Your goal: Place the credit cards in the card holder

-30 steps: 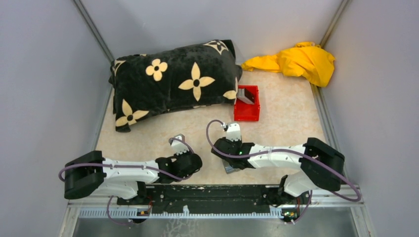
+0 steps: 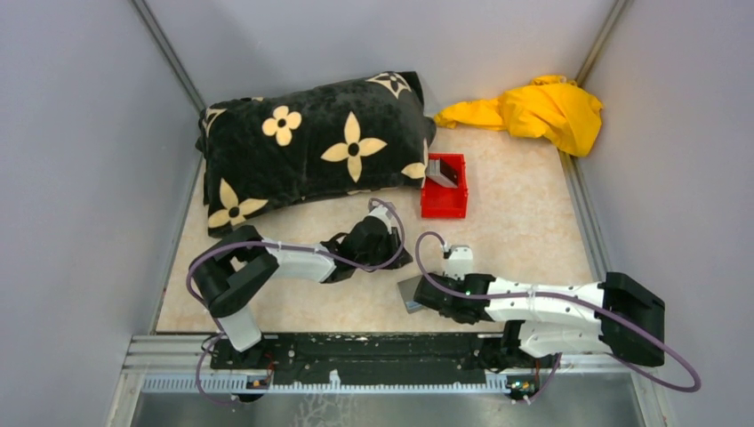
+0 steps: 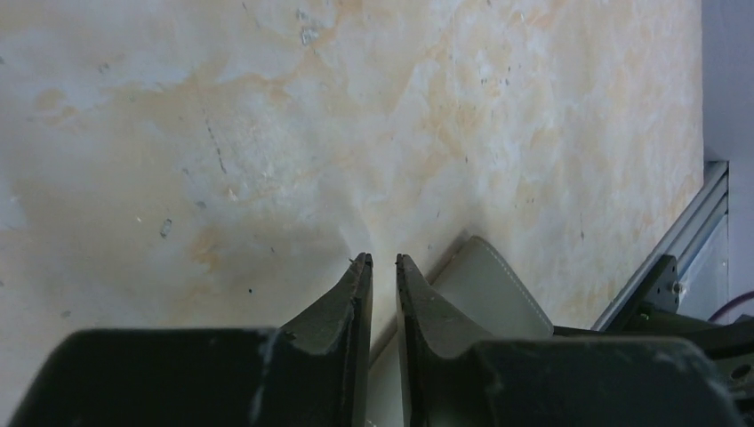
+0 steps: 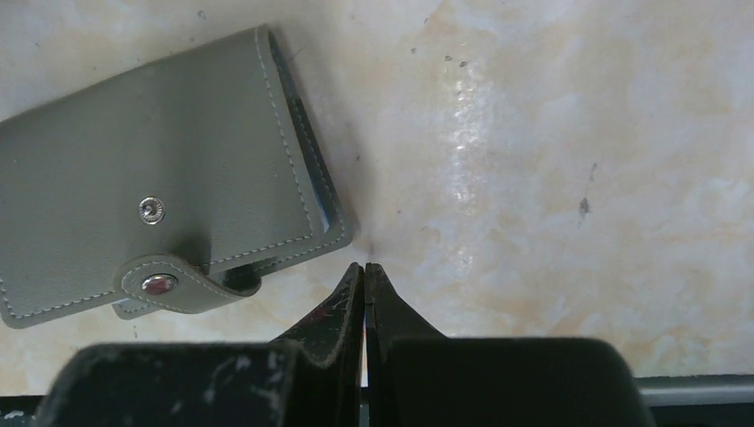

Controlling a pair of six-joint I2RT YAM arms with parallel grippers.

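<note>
The grey-green card holder (image 4: 98, 169) lies flat on the table, its snap strap folded at one edge in the right wrist view. From above, only its left part (image 2: 409, 293) shows beside the right arm. My right gripper is shut with nothing between its fingers, a little apart from the holder's strap corner. In the left wrist view my left gripper is slightly open, its narrow gap empty, with the holder (image 3: 485, 285) partly behind its fingers. No loose credit card can be made out on the table.
A red box (image 2: 444, 214) stands behind the grippers with a grey-and-black item (image 2: 443, 173) in it. A dark patterned pillow (image 2: 320, 147) fills the back left, and yellow cloth (image 2: 547, 116) lies at the back right. Bare table spreads right of the box.
My left arm has swung forward and to the right, closer to the red box and the holder. My right arm has shifted to the right and towards the front edge, uncovering more of the holder.
</note>
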